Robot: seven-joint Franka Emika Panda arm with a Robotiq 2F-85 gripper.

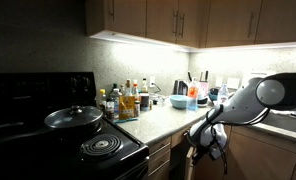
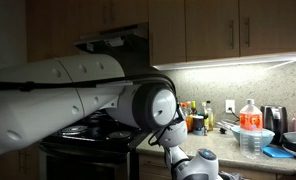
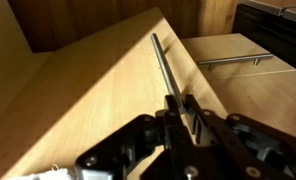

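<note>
In the wrist view, a slim metal bar handle (image 3: pixel 165 65) runs along a light wooden cabinet door (image 3: pixel 93 85). My gripper is shut on the lower end of this handle. The door's edge stands out at an angle from the neighbouring fronts, so it looks part open. In exterior view 1 the gripper (image 1: pixel 196 155) is low in front of the base cabinets, beneath the counter; its fingertips are too small and dark to make out there. Exterior view 2 shows the arm (image 2: pixel 153 105) reaching down before the counter, with the handle hidden.
A drawer with its own bar handle (image 3: pixel 235 60) is close to the right of the door. The stove (image 1: pixel 98 145) with a pan (image 1: pixel 73 117) stands left. Along the counter (image 1: pixel 160 122) are several bottles, a blue bowl (image 1: pixel 179 101) and a large clear bottle (image 2: pixel 250 130).
</note>
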